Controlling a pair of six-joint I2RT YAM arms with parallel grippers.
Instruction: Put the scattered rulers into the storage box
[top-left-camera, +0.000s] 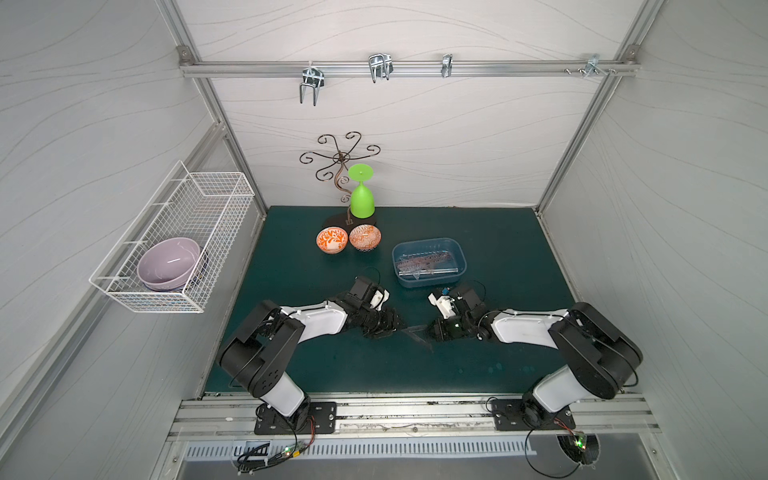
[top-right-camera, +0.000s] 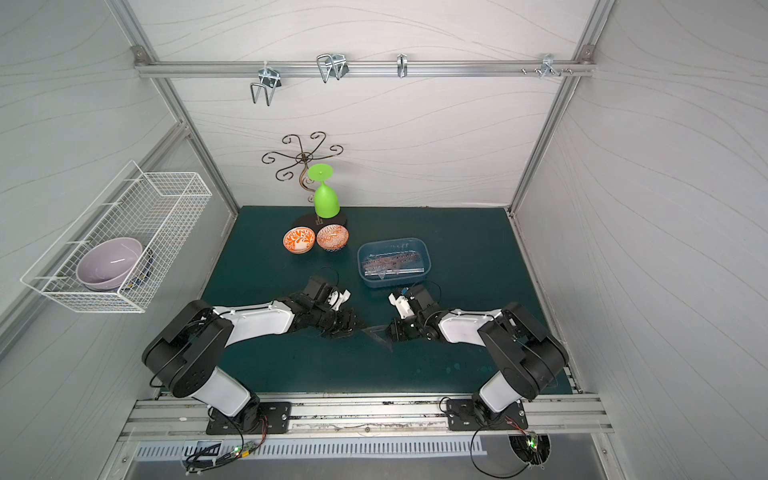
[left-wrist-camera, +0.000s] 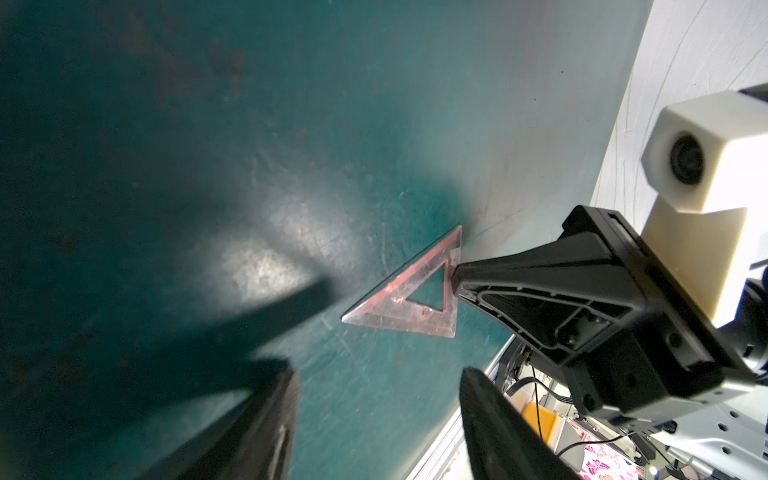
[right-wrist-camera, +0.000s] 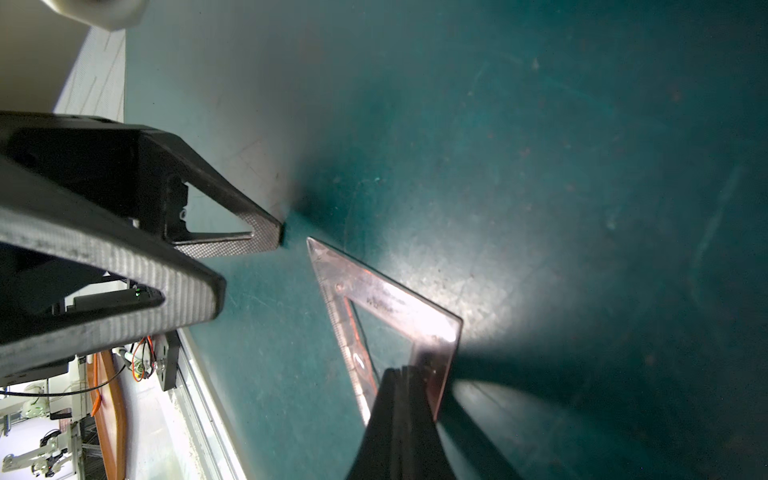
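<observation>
A clear triangular ruler (top-left-camera: 417, 335) is between my two grippers near the front of the dark green table. My right gripper is shut with its fingertips on one side of the triangle; in the left wrist view its black tip meets the triangle's edge. My left gripper stands open, the triangle (left-wrist-camera: 428, 316) lying beyond its fingertips, with nothing between them. Behind the arms sits the blue storage box (top-left-camera: 429, 281), with several clear rulers (top-left-camera: 424, 262) inside.
Two orange patterned bowls (top-left-camera: 332, 240) and a green goblet (top-left-camera: 362, 200) stand at the back left beside a metal stand (top-left-camera: 341, 158). A wire basket (top-left-camera: 200, 300) hangs on the left wall. The table's right back is clear.
</observation>
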